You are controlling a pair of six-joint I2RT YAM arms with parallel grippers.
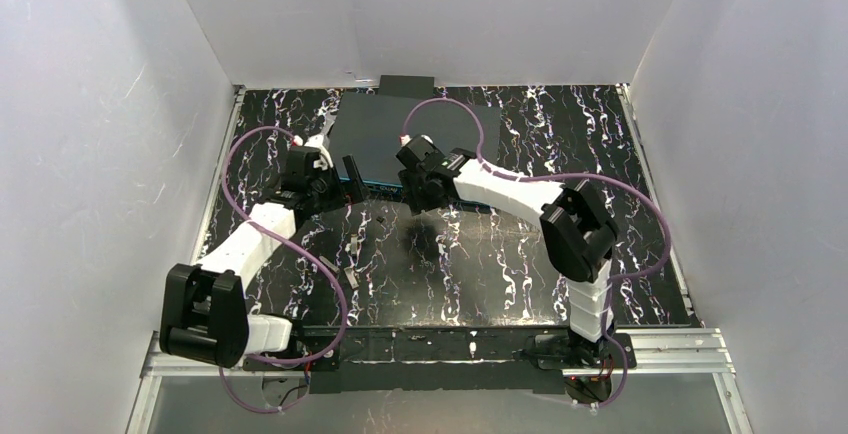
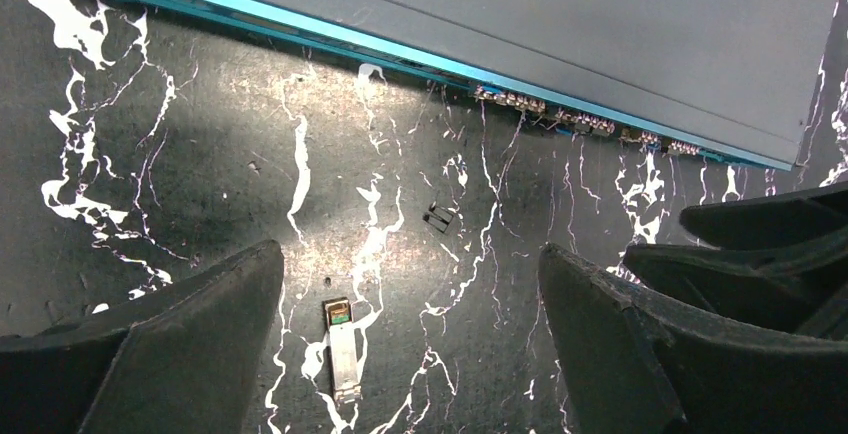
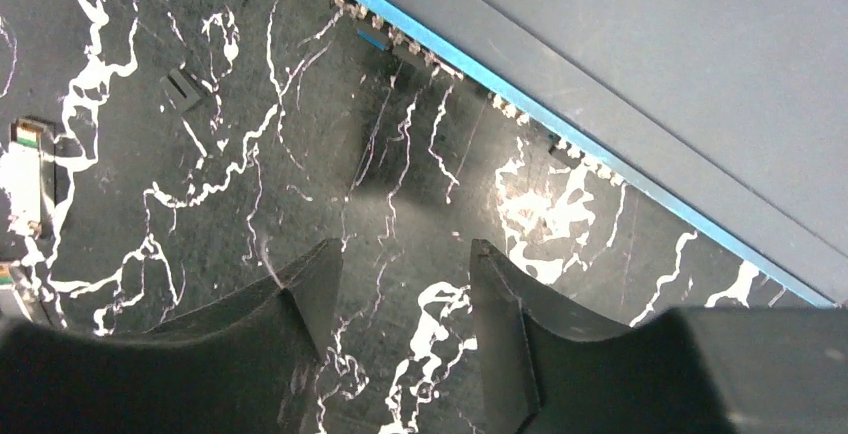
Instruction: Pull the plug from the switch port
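The switch is a flat grey box point(image 1: 380, 134) with a blue front edge, and its row of ports point(image 2: 540, 104) shows along that edge in the left wrist view. My left gripper stands open by the left part of the front edge, with tabletop and a small module lying on it visible between its fingers. Farther right, my right gripper is open too, narrower, with bare table between its fingertips. Its dark fingers point(image 2: 760, 224) enter the left wrist view from the right. Which plugs sit in the ports is too small to tell.
A small dark piece point(image 2: 439, 217) lies on the marbled table before the switch. Metal-cased modules lie nearer the front, one of them point(image 2: 342, 349) in the left wrist view. Purple hoses point(image 1: 640, 194) loop along both arms. The front middle of the table is clear.
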